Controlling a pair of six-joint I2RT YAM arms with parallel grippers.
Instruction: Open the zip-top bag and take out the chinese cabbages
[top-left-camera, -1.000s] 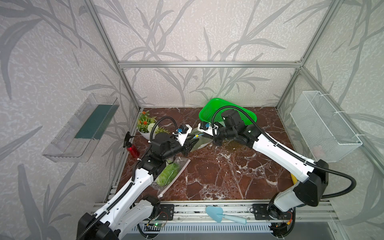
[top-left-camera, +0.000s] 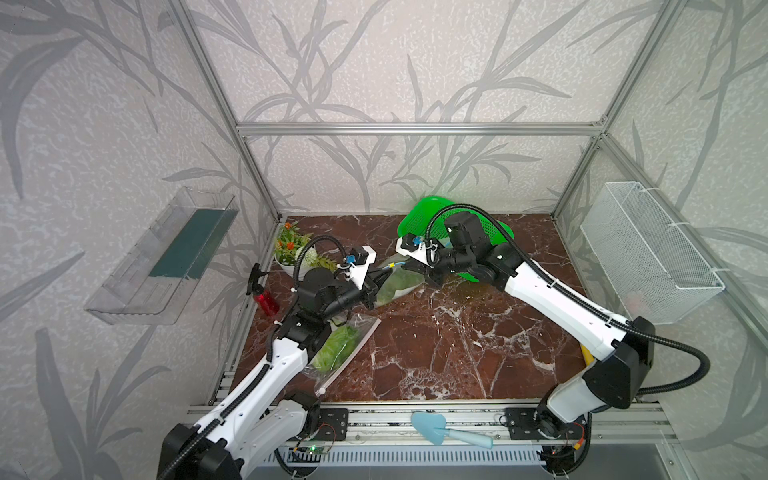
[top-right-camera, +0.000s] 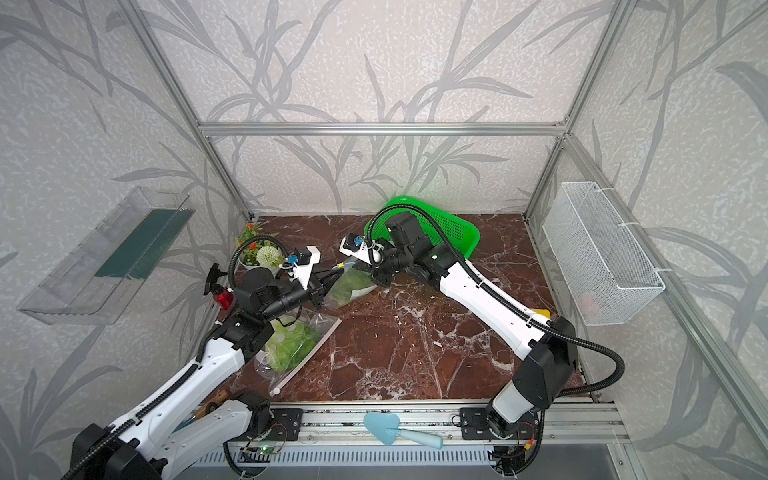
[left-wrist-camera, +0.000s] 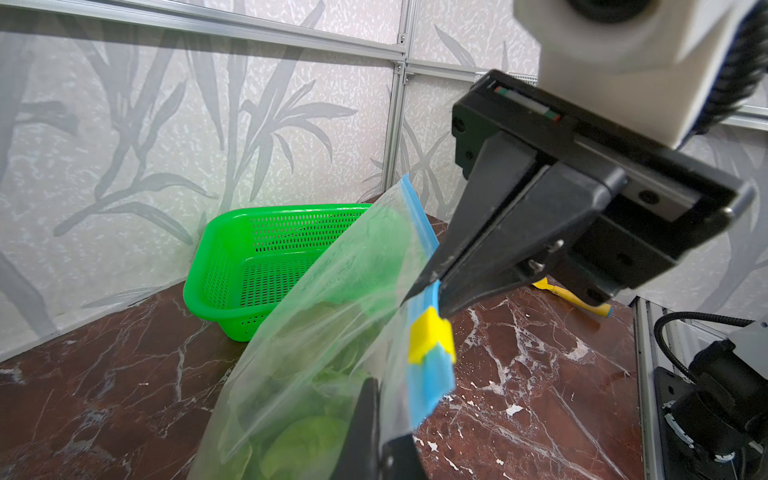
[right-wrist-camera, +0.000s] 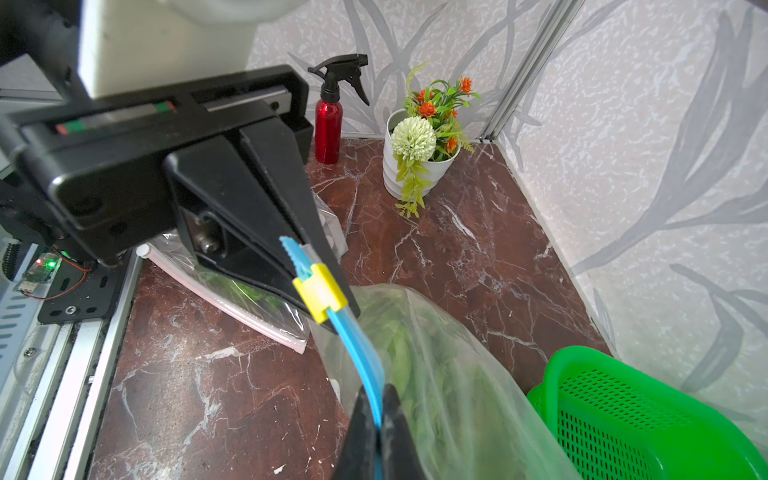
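Observation:
A clear zip top bag (left-wrist-camera: 320, 336) holding green cabbage (left-wrist-camera: 308, 448) stands tilted between my two grippers, a blue zip strip (right-wrist-camera: 356, 344) along its top edge. My right gripper is shut on that strip. Close by, at the strip's end with the yellow slider (left-wrist-camera: 430, 336), my left gripper is shut with the bag's thin film between its fingertips. The slider sits right beside the left fingers (right-wrist-camera: 280, 248) in the right wrist view. Whether the zip is parted cannot be made out. The bag's lower part is mostly hidden in the top views.
Behind the bag stands an empty-looking green basket (left-wrist-camera: 268, 264). A second bag with leafy greens (top-right-camera: 292, 344) lies front left. A potted plant (right-wrist-camera: 416, 152) and red spray bottle (right-wrist-camera: 328, 128) stand at the left. A yellow-handled object lies at the table's front right.
Both grippers have shifted slightly up, my left one also to the left, carrying the bag's top edge with them. Both stay shut.

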